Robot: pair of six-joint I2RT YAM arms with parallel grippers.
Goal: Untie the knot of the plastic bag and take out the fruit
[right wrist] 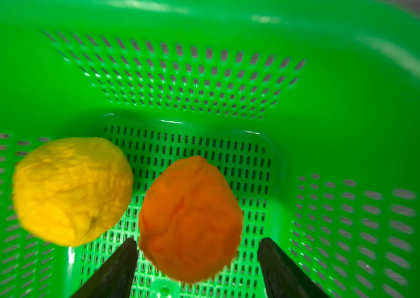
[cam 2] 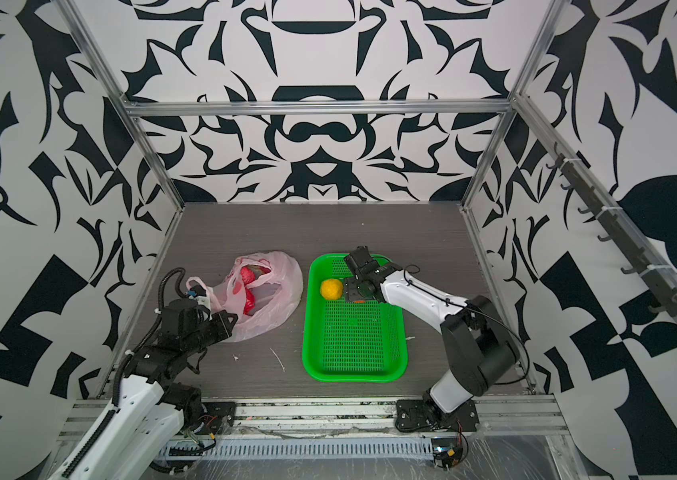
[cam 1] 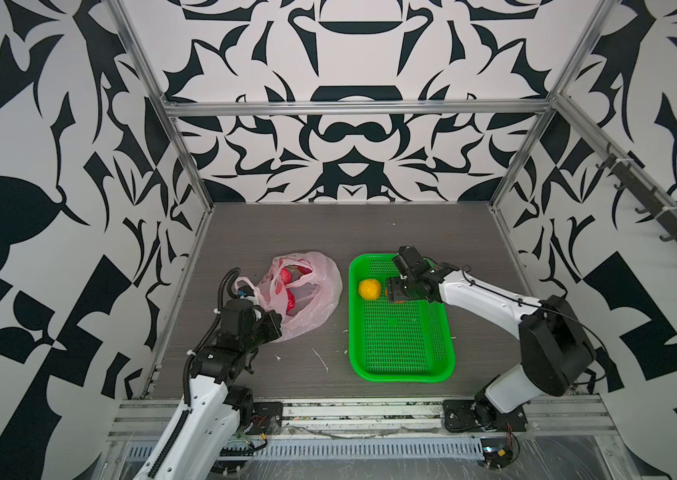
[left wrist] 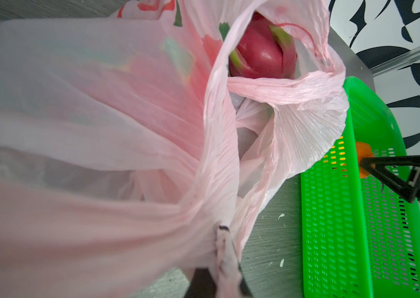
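The pink plastic bag point(cam 1: 318, 300) lies on the left of the table with its mouth open. Inside it red dragon fruit point(left wrist: 264, 49) shows through the opening. At the near side of the bag my left gripper is shut on a twisted strand of its plastic. Within the green basket point(right wrist: 348, 99) rest a yellow fruit point(right wrist: 73, 191) and an orange fruit point(right wrist: 190, 221). My right gripper is open above the basket floor, its fingers point(right wrist: 123, 263) apart on either side of the orange fruit, with gaps showing between them and it.
Clear basket floor point(cam 1: 398, 344) extends toward the near end. Small white scraps point(left wrist: 281, 262) lie on the dark table between bag and basket. The back of the table is free.
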